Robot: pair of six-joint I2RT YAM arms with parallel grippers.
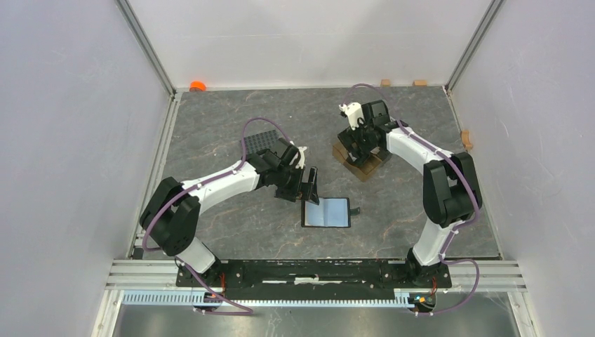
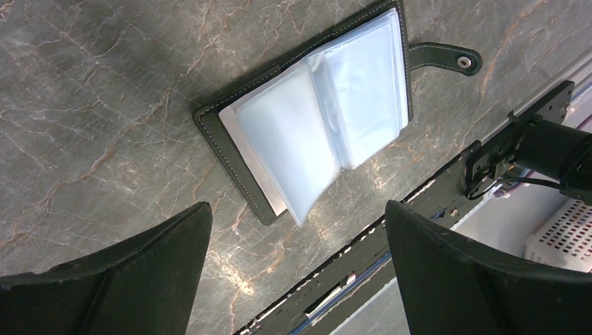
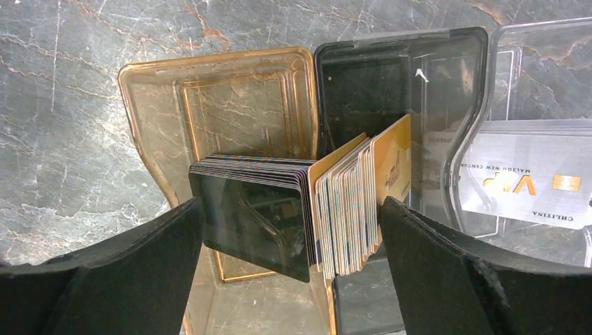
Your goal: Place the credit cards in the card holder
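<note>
The card holder (image 2: 283, 125) lies spread flat in the left wrist view, with clear sleeves, dark stitched edges and a snap strap. In the top view my left gripper (image 1: 315, 185) hangs over its upper left corner, open and empty. My right gripper stands open over the card box. Between and below its fingers, a stack of black cards (image 3: 248, 220) leans in the amber compartment. Beside them, a stack of yellow-and-white cards (image 3: 345, 209) reaches up to the right finger (image 3: 419, 244); whether they touch I cannot tell. Silver cards (image 3: 523, 174) lie farther right.
The amber compartment (image 3: 216, 63) adjoins a dark grey compartment (image 3: 401, 42) and a clear one (image 3: 551, 28). A dark grid mat (image 1: 259, 142) lies behind the left arm. Bare table surrounds the holder's front and right.
</note>
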